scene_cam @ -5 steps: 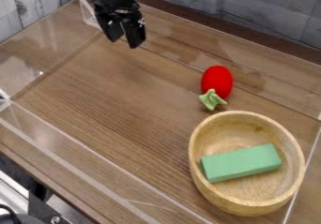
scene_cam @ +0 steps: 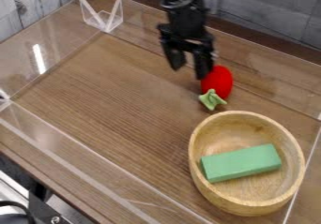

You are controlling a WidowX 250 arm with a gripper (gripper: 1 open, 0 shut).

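Observation:
The black gripper [scene_cam: 191,50] hangs in the upper middle of the camera view, motion-blurred, just up and left of a red object with a green top [scene_cam: 216,82], which lies on the wooden table [scene_cam: 94,115]. Whether its fingers are open or shut is unclear.
A tan bowl [scene_cam: 201,186] at the bottom right holds a green block [scene_cam: 239,162]. A clear wire-like or plastic item [scene_cam: 103,14] lies at the upper left. The left and middle of the table are bare.
The gripper has moved right and somewhat toward the camera, from the upper left to beside the red object. The objects on the table look unmoved.

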